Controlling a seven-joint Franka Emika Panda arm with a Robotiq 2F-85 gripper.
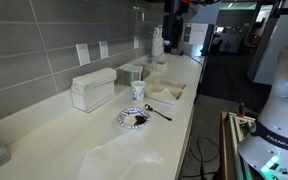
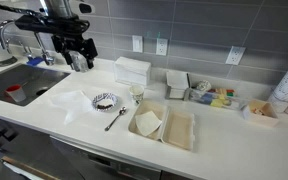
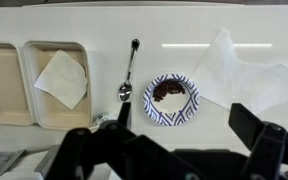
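Note:
My gripper stands open high above the counter, with nothing between its fingers. Below it in the wrist view is a round bowl (image 3: 186, 112) with a blue-patterned rim, holding a small heap of dark brown bits (image 3: 168, 90). To the bowl's left lies a metal spoon (image 3: 129, 72), apart from it. A crumpled white paper towel (image 3: 246, 75) is spread on the bowl's other side. In the second exterior view the gripper hangs well clear of the bowl (image 2: 105, 106) and the spoon (image 2: 115, 119).
A two-part tray (image 2: 165, 132) holds a white napkin (image 2: 146, 123). Behind the bowl stand a patterned mug (image 2: 137, 91) and a white box (image 2: 133, 71). The sink (image 2: 34, 77) with a red cup (image 2: 16, 93) is at the left. Much of the right counter is bare.

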